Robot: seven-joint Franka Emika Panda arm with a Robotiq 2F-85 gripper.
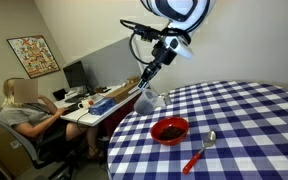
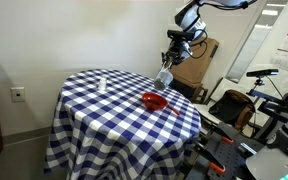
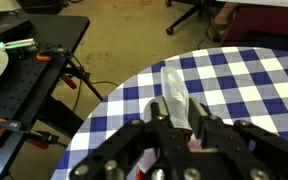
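Note:
My gripper (image 1: 145, 82) is shut on a translucent pale cup (image 1: 145, 102), holding it in the air by its upper part. In the second exterior view the cup (image 2: 163, 79) hangs tilted near the far side of the red bowl (image 2: 154, 101). From the wrist, a pale upright part of the cup (image 3: 173, 91) rises between the fingers; its body is mostly hidden. The red bowl (image 1: 170, 130) rests on the table with something dark inside. It lies right of the cup and lower in the first exterior view.
A spoon with a red handle (image 1: 194, 160) lies on the checkered tablecloth (image 1: 239, 130) beside the bowl. Behind stands a white bottle (image 2: 102, 84). A seated person (image 1: 29, 115) and a desk are left of the table. Much of the cloth is clear.

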